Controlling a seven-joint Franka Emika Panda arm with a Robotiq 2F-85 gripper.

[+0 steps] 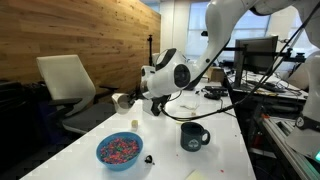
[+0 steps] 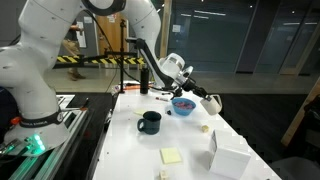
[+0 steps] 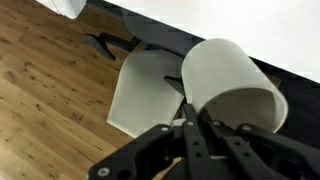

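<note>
My gripper (image 1: pixel 141 97) is shut on a white cup (image 1: pixel 122 101), which is held tilted in the air behind the blue bowl in exterior view 1. From the other side, exterior view 2 shows the cup (image 2: pixel 212 104) raised just right of the bowl. Its pale, empty-looking inside faces the wrist view, where the gripper pinches the near side of the cup (image 3: pixel 230 80). Many small red pieces lie in the blue bowl (image 1: pixel 102 158) on the white table. The fingertips' exact contact on the cup is partly hidden.
A dark mug (image 1: pixel 194 138) stands right of the bowl. A small yellowish object (image 1: pixel 135 124) is behind the bowl. Exterior view 2 also has a white box (image 2: pixel 230 158) and a yellow note (image 2: pixel 172 156). An office chair (image 1: pixel 68 80) stands past the table's edge.
</note>
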